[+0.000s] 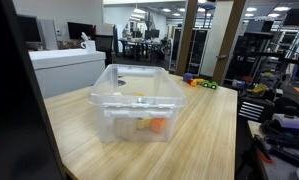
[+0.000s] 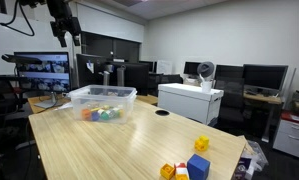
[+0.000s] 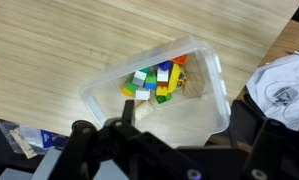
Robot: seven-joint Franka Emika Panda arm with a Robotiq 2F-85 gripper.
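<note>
A clear plastic bin (image 1: 135, 102) stands on the wooden table, with colored blocks (image 3: 162, 76) heaped inside toward one end. Orange, yellow, blue, green, red and white pieces show among them in the wrist view. My gripper hangs high above the bin, its dark fingers apart and nothing between them. In exterior view 2 the arm (image 2: 64, 22) reaches in at the upper left, well above the bin (image 2: 101, 96). Exterior view 1 does not clearly show the gripper.
Loose blocks lie at the table's far end, among them a blue block (image 2: 198, 167), a yellow block (image 2: 202, 142) and an orange-yellow block (image 2: 168, 171). A flat black disc (image 2: 162, 112) rests near the back edge. Most of the table (image 2: 139, 145) between is bare.
</note>
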